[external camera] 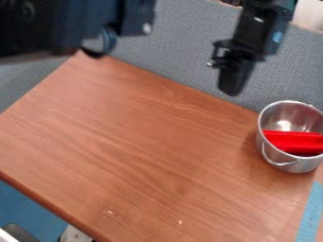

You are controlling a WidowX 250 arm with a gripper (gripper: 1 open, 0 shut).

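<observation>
My gripper [232,74] hangs at the top right, above the back edge of the table and behind a metal pot [288,157]; it is blurred, and its fingertips look close together with nothing visible between them. The pot stands at the table's right edge with a red object [293,142] lying inside it.
The wooden table [127,161] is bare across its left and middle. Dark, blurred arm parts [63,24] cover the top left. A grey wall or mat lies behind the table, and blue strips show at the lower left and lower right.
</observation>
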